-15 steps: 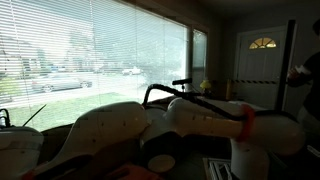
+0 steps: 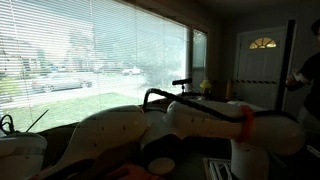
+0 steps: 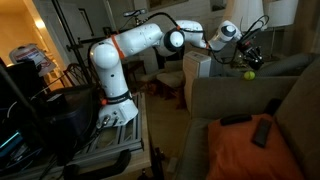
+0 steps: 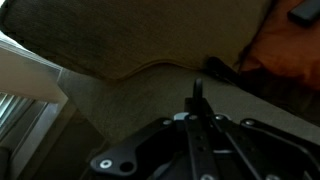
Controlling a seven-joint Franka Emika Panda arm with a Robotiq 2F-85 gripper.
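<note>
My gripper is shut in the wrist view, its dark parts rising from the lower edge over a grey couch. A narrow dark piece stands up at its tip; whether this is fingertips or a held thing is too dark to tell. In exterior view 2 the gripper (image 3: 250, 48) hangs at the far end of the stretched arm, behind the couch seat. A yellow-green round thing (image 3: 250, 75) shows just below it. On the couch lie an orange cushion (image 4: 285, 45), a black remote-like object (image 4: 305, 12) and another dark slim object (image 4: 220, 69).
The couch back (image 3: 300, 90) and armrest (image 3: 195, 125) bound the seat. A window with blinds (image 2: 90, 60) lies behind the arm. A person (image 2: 312, 75) stands at the right of exterior view 1. A white rounded thing shows at the lower left.
The arm looks almost unmoved in exterior view 1. The person at the right edge has shifted slightly.
</note>
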